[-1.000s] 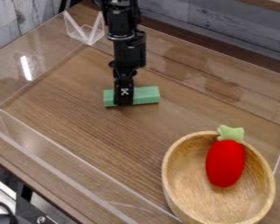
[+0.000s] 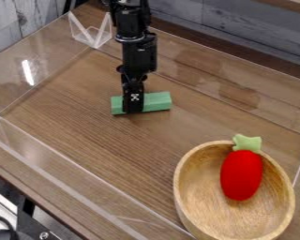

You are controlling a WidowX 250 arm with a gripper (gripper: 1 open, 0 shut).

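My black gripper [image 2: 132, 99] comes down from the top centre onto a green block [image 2: 157, 102] lying on the wooden table [image 2: 115, 159], shut on it across its left part. The fingertips are dark and small, partly merging with each other in this view.
A wooden bowl [image 2: 205, 195] at the lower right holds a red plush vegetable [image 2: 242, 176] with a green top. Clear plastic pieces stand at the upper left and left edge. A grey wall runs along the back. The table's middle is largely clear.
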